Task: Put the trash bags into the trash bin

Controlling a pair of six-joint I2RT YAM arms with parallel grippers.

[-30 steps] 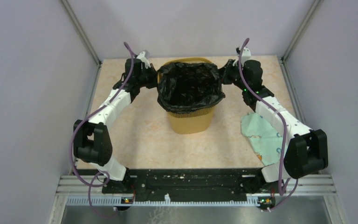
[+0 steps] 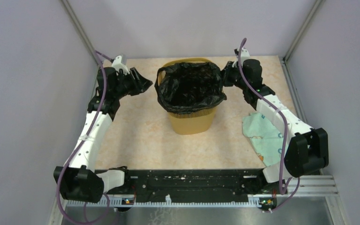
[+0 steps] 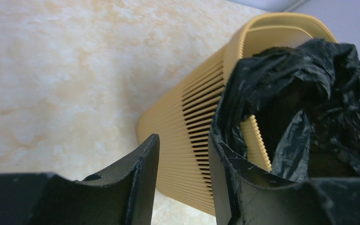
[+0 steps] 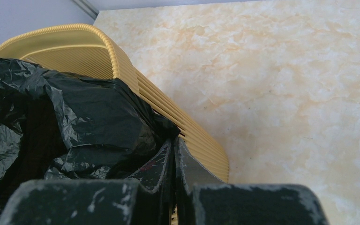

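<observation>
The tan trash bin (image 2: 191, 124) stands upright in the middle of the table, its ribbed side and back rim showing. A black trash bag (image 2: 190, 105) lines it, spread open and folded over the front and side rims; the back rim is bare. My left gripper is open and empty, a short way left of the bin. At the bin's right rim, my right gripper is shut, its fingertips against the bag's bunched edge (image 4: 166, 126). Whether a thin fold lies between them is hidden.
A light green patterned cloth (image 2: 265, 138) lies at the right front, partly under the right arm. Grey walls enclose the table on the left, right and back. Bare tabletop (image 2: 138, 136) is clear at the left and front of the bin.
My left gripper has drawn away leftward from the bin's left rim and now stands apart from it, open. My right gripper has barely moved. The bag's left edge has shifted slightly left.
</observation>
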